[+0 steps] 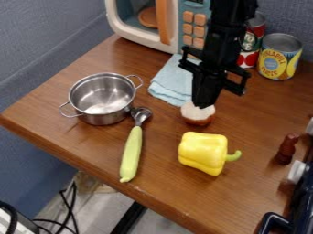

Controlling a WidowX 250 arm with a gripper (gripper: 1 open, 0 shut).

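Note:
My black gripper (208, 84) hangs over the middle of the table, just above a small white-topped, reddish-brown round object (197, 113), which rests on the wood. Whether its fingers are open or shut is unclear from this angle. A yellow pepper (203, 152) lies in front of it, and a metal scoop with a pale green handle (131, 151) lies to the left.
A steel pot (101, 96) sits at the left, a folded light-blue cloth (173, 82) behind. A toy microwave (141, 23) and cans (280, 57) stand at the back. A brown shaker (286, 149) and dark items line the right edge.

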